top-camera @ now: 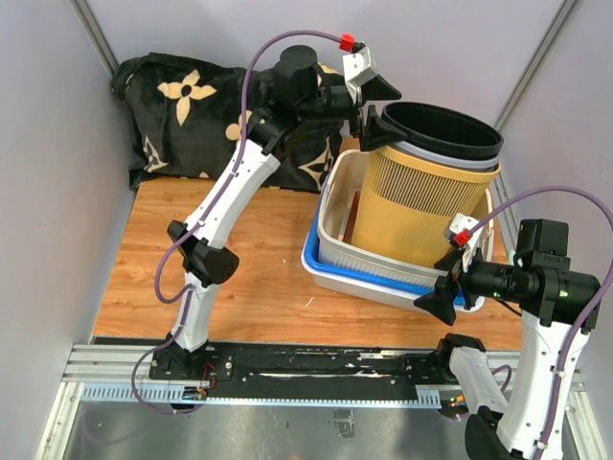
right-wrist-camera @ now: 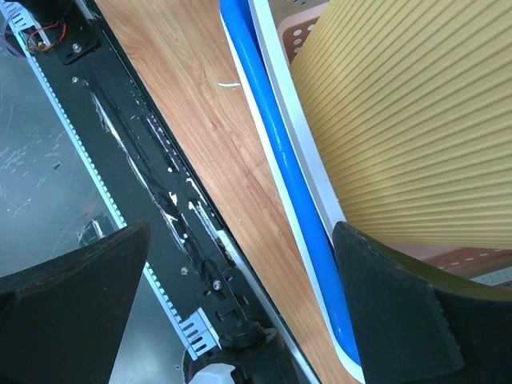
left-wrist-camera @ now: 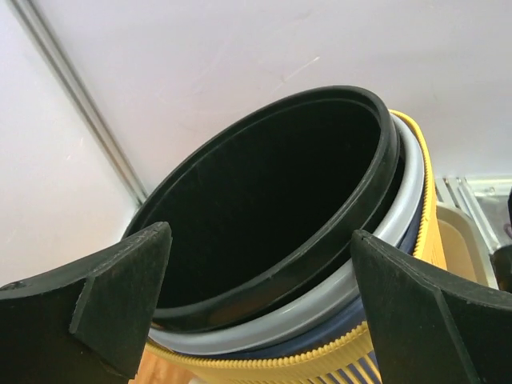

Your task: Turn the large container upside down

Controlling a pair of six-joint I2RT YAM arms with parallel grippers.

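Observation:
A stack of nested bins leans in the basins: a yellow ribbed bin (top-camera: 407, 206) outermost, a grey bin rim (top-camera: 479, 165) inside it, and a black bin (top-camera: 450, 129) innermost, mouth up. My left gripper (top-camera: 393, 110) is open at the stack's upper left rim. In the left wrist view its fingers (left-wrist-camera: 120, 296) stand apart before the black mouth, one overlapping the rims; contact is hard to judge. My right gripper (top-camera: 441, 285) is open at the basins' front right edge. The right wrist view shows one of its fingers (right-wrist-camera: 392, 296) overlapping the blue basin's rim (right-wrist-camera: 300, 192).
Under the stack sit a cream basin (top-camera: 330, 216), a blue basin (top-camera: 313, 254) and a white one beneath. A black flowered cushion (top-camera: 182, 125) lies at the back left. Wooden floor (top-camera: 259, 287) is clear at left and centre. Walls stand close behind and right.

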